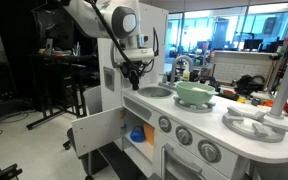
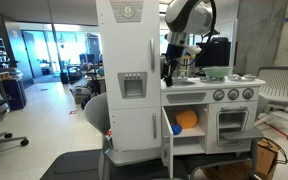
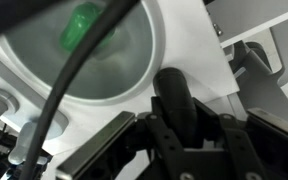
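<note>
A black, bottle-like object [image 3: 174,92] points out from my gripper, which is shut on it. In the wrist view its rounded end lies close to the rim of the round grey sink [image 3: 109,82]; whether it touches is unclear. Inside the sink is a green object [image 3: 81,27], partly covered by a dark cable. From the first exterior view, the gripper [image 1: 135,72] is at the left end of the toy kitchen's counter, beside the sink [image 1: 156,91]. The second exterior view shows the hand only small and dark, near the fridge's right edge.
A green pot [image 1: 194,96] stands on the counter right of the sink, and a grey burner [image 1: 256,122] lies farther right. The lower cabinet door [image 1: 99,130] is swung out. Behind it are a blue item [image 1: 137,134] and an orange one [image 2: 188,119]. The fridge [image 2: 131,75] rises beside the counter.
</note>
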